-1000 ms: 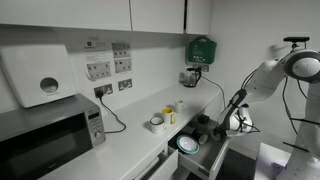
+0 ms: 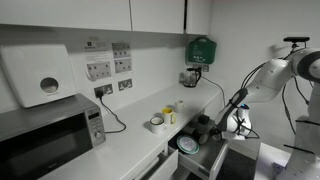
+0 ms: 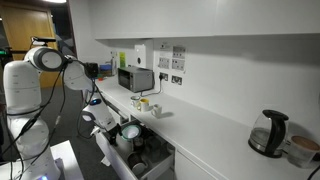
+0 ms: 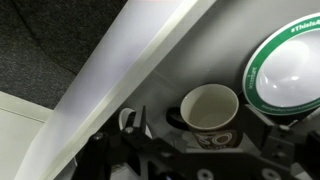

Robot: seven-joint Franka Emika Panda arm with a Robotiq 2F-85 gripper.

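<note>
In the wrist view my gripper is open, its dark fingers at either side of a mug [image 4: 211, 106] with a cream inside and a dark, patterned outside. The mug's dark handle [image 4: 176, 118] points left. It stands in an open drawer, whose pale front wall [image 4: 125, 72] runs diagonally across the view. To its right is a white plate [image 4: 288, 72] with a green rim. Exterior view 1 has the gripper [image 2: 212, 134] low over the drawer at the right; how its fingers sit around the mug is too small to tell there.
Part of another dark mug with a white inside shows at the drawer wall, left of the mug. Several cups, including a white one [image 2: 157, 125], stand on the counter [image 2: 110, 150] behind the drawer. A microwave [image 2: 62, 133] and a kettle [image 3: 267, 132] also stand on the counter.
The arm has shifted only slightly near the drawer over the last second. The plate and the counter items look unmoved.
</note>
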